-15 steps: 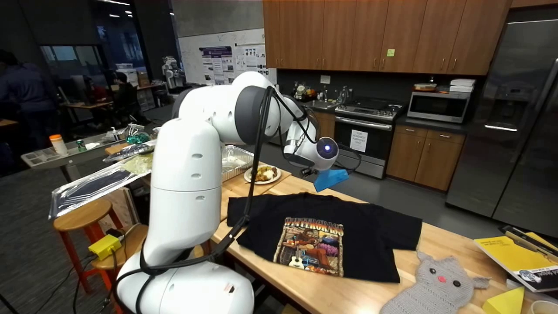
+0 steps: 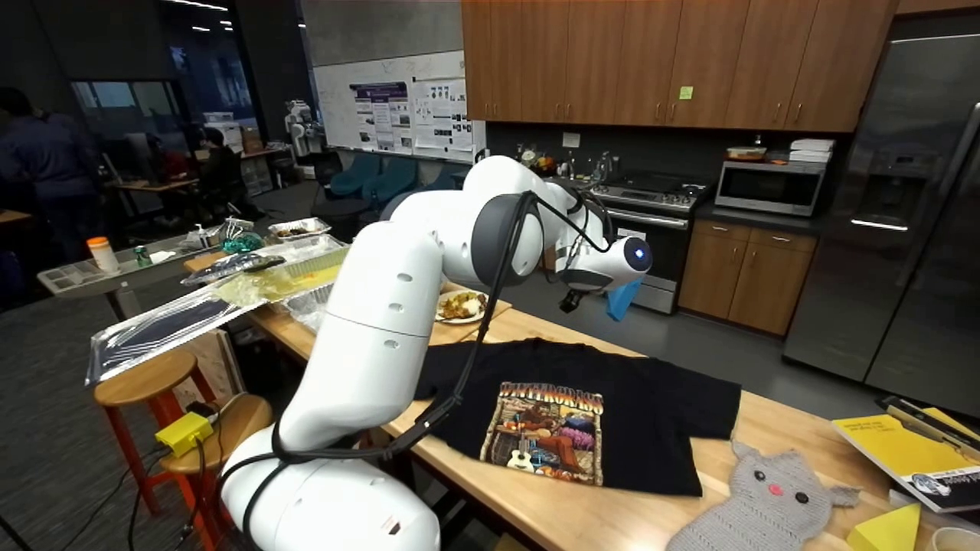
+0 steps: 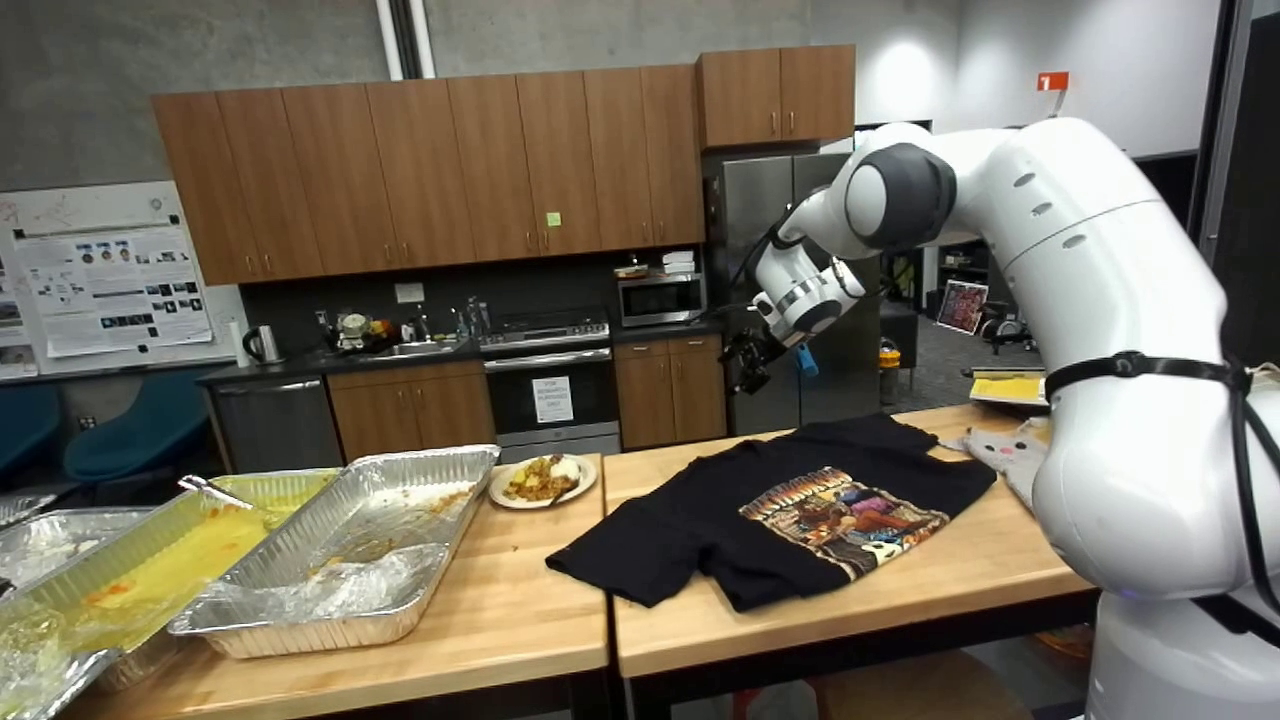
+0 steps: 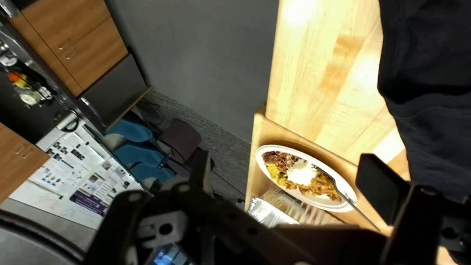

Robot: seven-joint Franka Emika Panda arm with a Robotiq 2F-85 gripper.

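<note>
A black T-shirt [image 2: 657, 399] with a colourful printed front [image 3: 843, 518] lies spread on the wooden table, its print facing up. In exterior view 1 my gripper [image 2: 570, 301] hangs in the air above the shirt's far edge. Exterior view 2 has the gripper [image 3: 749, 364] well above the tabletop, clear of the cloth. The wrist view finds its fingers [image 4: 291, 181] wide apart, with nothing held between the fingers. Part of the black shirt [image 4: 430, 97] fills the right side there. A blue piece [image 2: 622, 300] hangs by the wrist of the arm.
A plate of food [image 3: 542, 481] with a utensil stands on the adjoining table, beside foil trays [image 3: 348, 552]. To the right of the shirt lie a grey knitted animal [image 2: 769, 500] and a yellow-covered book [image 2: 905, 454]. Bare wood [image 4: 318, 66] borders the shirt.
In exterior view 1 the arm has swung right and its wrist has risen slightly, carrying the blue piece along. The shirt's body looks unmoved.
</note>
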